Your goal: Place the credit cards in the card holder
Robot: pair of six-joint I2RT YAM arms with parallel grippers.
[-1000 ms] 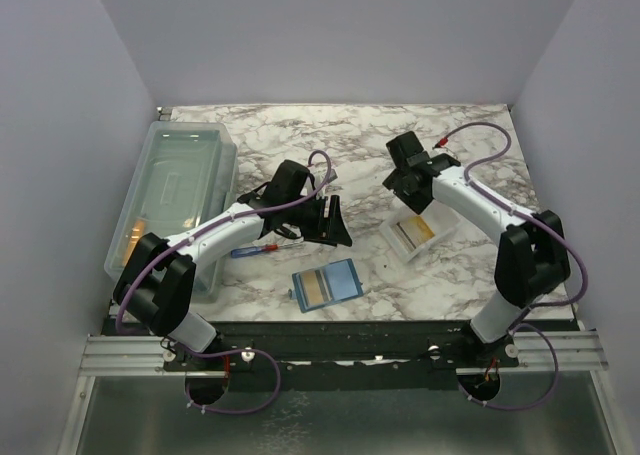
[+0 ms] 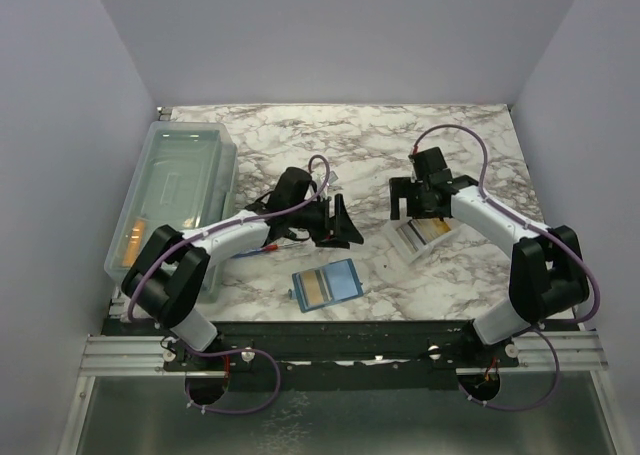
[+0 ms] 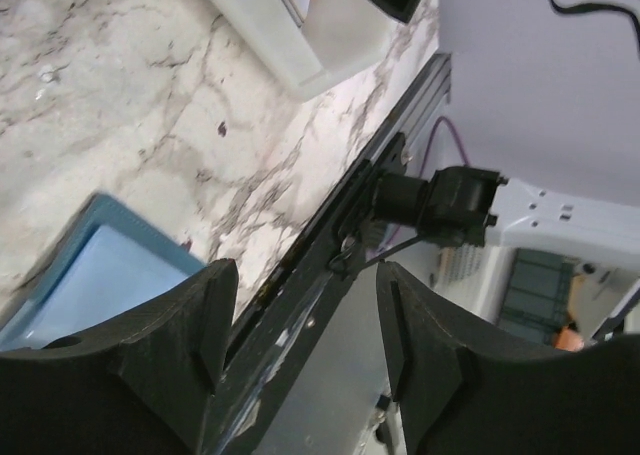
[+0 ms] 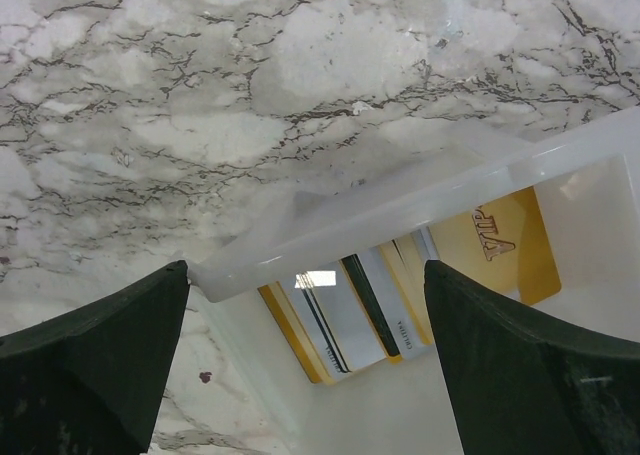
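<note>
The white card holder [image 4: 260, 375] stands at the right of the table. Several yellow and white cards [image 4: 340, 315] lie inside it. My right gripper is open over the holder, with its fingers either side of the cards in the right wrist view. My left gripper is open over the middle of the table, near a blue tray [image 2: 342, 280] at the front with a tan item in it.
A large green-lidded box [image 2: 170, 190] takes up the left side. A red-and-blue tool [image 2: 250, 252] lies beside it. The back of the marble table [image 2: 320, 130] is clear.
The right arm has turned over the holder, its gripper shifting from further back to level above the cards. The left gripper has moved slightly to the right.
</note>
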